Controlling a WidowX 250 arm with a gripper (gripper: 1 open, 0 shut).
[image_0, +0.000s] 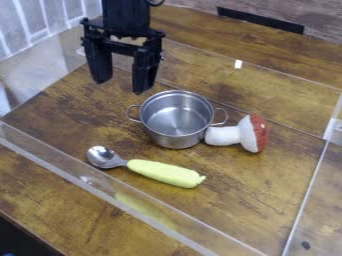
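My black gripper (123, 68) hangs at the upper left of the camera view, above and left of a steel pot (177, 118); its fingers are open. A toy mushroom (246, 133) with a red cap and white stem lies just right of the pot. A pale yellow-green toy vegetable (163, 171), perhaps corn, lies below the pot, with a metal spoon (104, 157) at its left end.
The wooden tabletop (267, 200) is bordered by clear low walls on several sides. Free wood shows at the back right, on the left and at the lower right.
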